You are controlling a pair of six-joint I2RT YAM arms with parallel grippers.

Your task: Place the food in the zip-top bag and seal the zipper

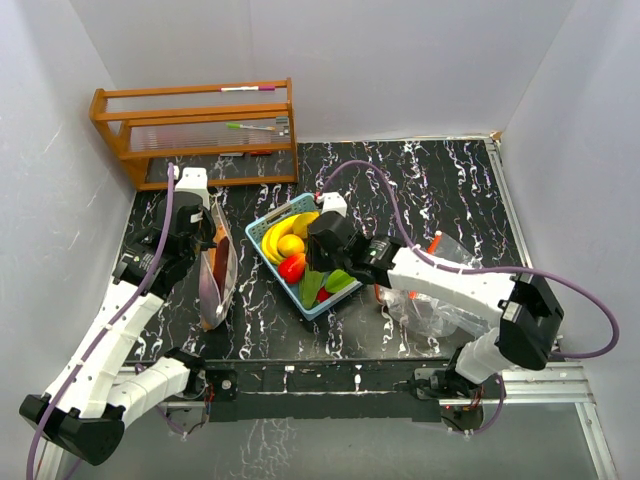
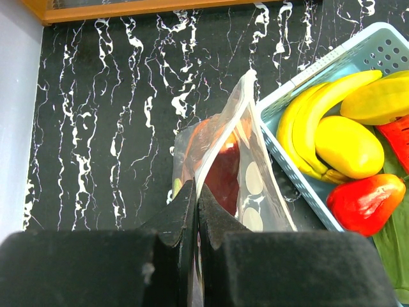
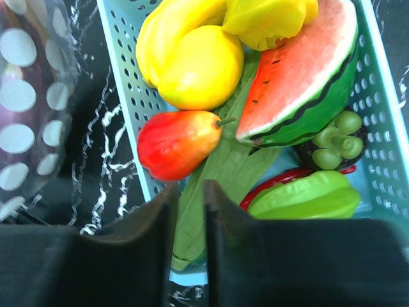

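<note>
The zip top bag [image 2: 262,160], clear with pale dots, stands partly open with a reddish-brown item [image 2: 223,176] inside. My left gripper is shut on the film at its mouth. To the bag's right sits the light-blue basket [image 1: 266,268] of food. It contains bananas [image 2: 310,128], a round yellow fruit [image 3: 201,67], a red pear-shaped fruit [image 3: 176,144], a watermelon slice [image 3: 300,70], green leaves [image 3: 223,163] and a green star fruit [image 3: 307,195]. Over the leaves, my right gripper has its fingers part open, only leaves showing in the gap.
A wooden rack [image 1: 200,105] with pens stands at the back left. Crumpled clear bags [image 1: 425,315] with orange-red parts lie on the right, beneath the right arm. Bare marble-patterned table [image 1: 440,190] shows at the back right.
</note>
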